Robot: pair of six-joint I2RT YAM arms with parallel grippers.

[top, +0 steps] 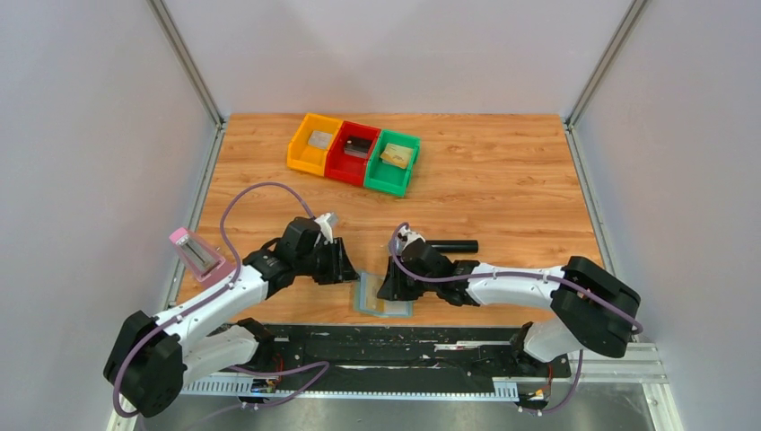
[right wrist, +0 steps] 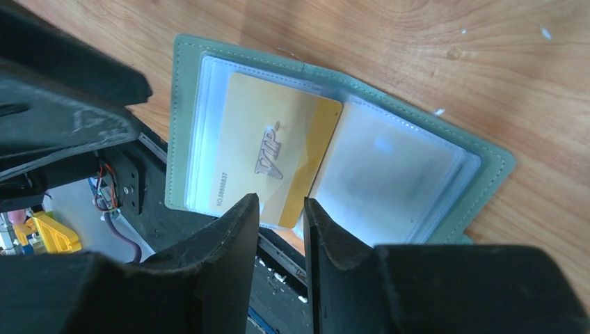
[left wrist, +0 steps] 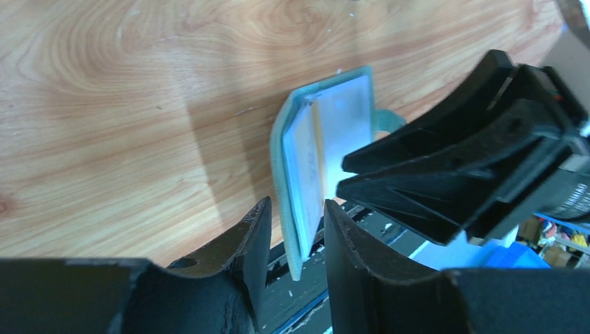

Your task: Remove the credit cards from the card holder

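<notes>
The card holder lies spread open on the table, green-edged with clear sleeves. A gold VIP card sits in the sleeve on one side of its fold, in the right wrist view. My right gripper is over the card's lower edge, part open, with a gap between its fingers. In the left wrist view, the left gripper stands open at the near rim of the holder, and nothing shows gripped. From above, the right arm partly covers the holder.
Yellow, red and green bins at the back hold card-like items. A black-handled object lies behind my right arm. A pink-framed item stands at the left edge. The back right of the table is free.
</notes>
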